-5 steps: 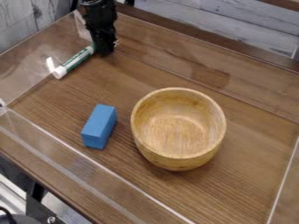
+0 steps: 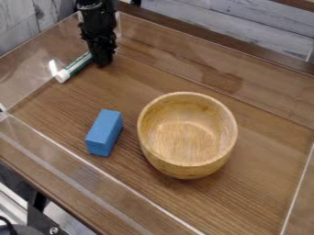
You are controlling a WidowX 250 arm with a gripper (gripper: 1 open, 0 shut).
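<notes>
My black gripper point(image 2: 98, 51) is at the upper left of the table, over the far end of a white-and-green stick-like object point(image 2: 73, 68). Its fingers are small and dark here, and I cannot tell whether they touch or grip that object. A blue block point(image 2: 105, 131) lies in the lower middle left, and a round light wooden bowl point(image 2: 186, 165) sits to its right.
The wooden table point(image 2: 258, 110) is clear across its upper right and middle. Its left edge runs along the lower left, where dark cables show beyond it.
The gripper has shifted slightly at the upper left near the white-and-green object. The blue block and bowl have not moved.
</notes>
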